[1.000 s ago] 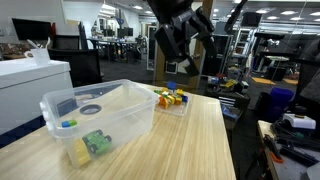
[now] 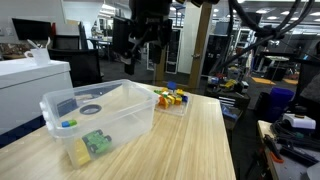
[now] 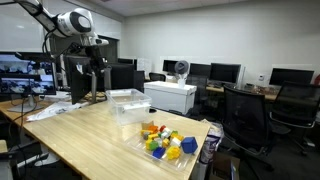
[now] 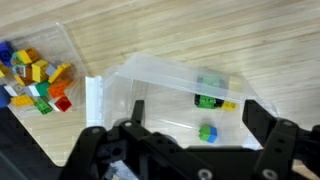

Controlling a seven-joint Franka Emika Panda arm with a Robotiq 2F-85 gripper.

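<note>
A clear plastic bin (image 2: 100, 115) stands on the wooden table. Through its wall show green blocks (image 2: 95, 143) and a small blue-green piece (image 2: 68, 123). My gripper (image 2: 142, 66) hangs above the bin's right side, well clear of its rim. In the wrist view, the gripper has its two fingers wide apart, with only the bin's inside visible between them. Down in the bin, a green block (image 4: 208, 98), a yellow piece (image 4: 229, 106) and a blue-green block (image 4: 208, 133) can be seen.
A shallow clear tray (image 3: 150, 149) holds several coloured blocks (image 3: 170, 138) on the table, apart from the bin. A white box (image 2: 30, 92) stands behind the bin. Bare tabletop (image 2: 185, 145) lies to the bin's right.
In exterior view 1, my gripper has swung left from over the table's right part to above the bin's right side, turning to point downward. Bin and tray have stayed put.
</note>
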